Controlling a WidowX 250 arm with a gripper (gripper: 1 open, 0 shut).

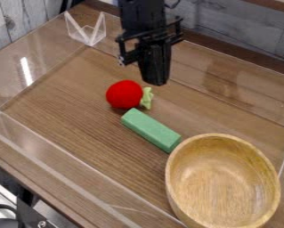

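The black gripper (150,52) hangs at the top centre, over the back of the wooden table (60,125); its fingers are shut, with nothing seen between them. Below it lie a red ball (124,94), a small light-green object (147,98) just right of the ball, partly hidden by it, and a green block (150,128) lying diagonally nearer the front.
A large tan bowl (222,178) fills the front right. A clear plastic item (85,27) is at the back left. The left and middle-right of the table are clear. Dark cables show at the bottom-left edge.
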